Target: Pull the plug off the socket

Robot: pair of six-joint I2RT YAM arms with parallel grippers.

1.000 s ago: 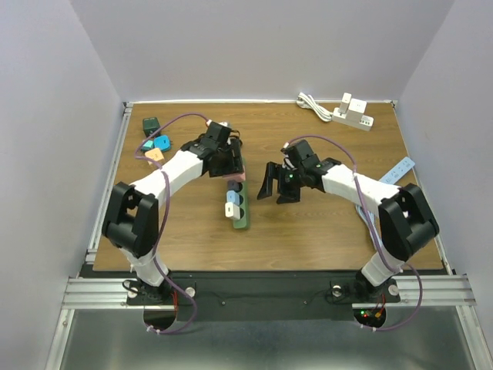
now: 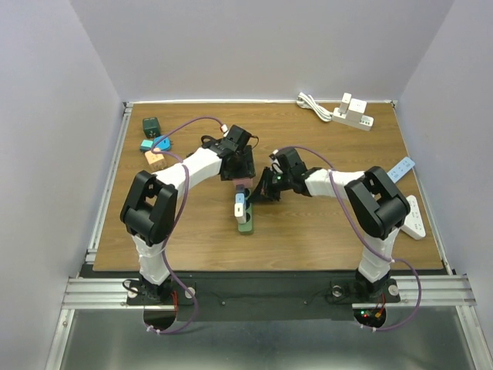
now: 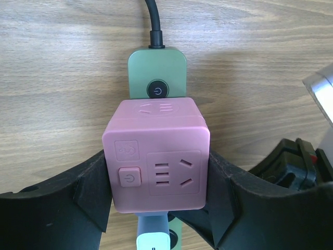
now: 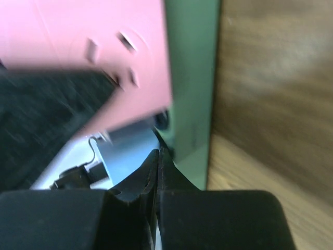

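A pink cube-shaped plug (image 3: 158, 166) sits on the green power strip (image 3: 157, 67). My left gripper (image 2: 239, 173) has its fingers pressed to both sides of the pink plug, as the left wrist view shows. In front of it on the strip stand a blue plug (image 2: 239, 200) and a white one (image 2: 239, 215). My right gripper (image 2: 253, 197) is shut, its tips close to the strip's right side. In the right wrist view the joined fingertips (image 4: 165, 166) are near the blue plug (image 4: 122, 161) and the pink plug; nothing shows between them. Whether they touch is unclear.
A white power strip with plugs (image 2: 354, 116) and a coiled cable (image 2: 314, 107) lie at the back right. Several small blocks (image 2: 156, 159) are at the left. Another white strip (image 2: 414, 218) lies at the right edge. The front table is mostly clear.
The green strip shifted slightly right together with my left gripper. My right gripper has shut and moved left to the strip.
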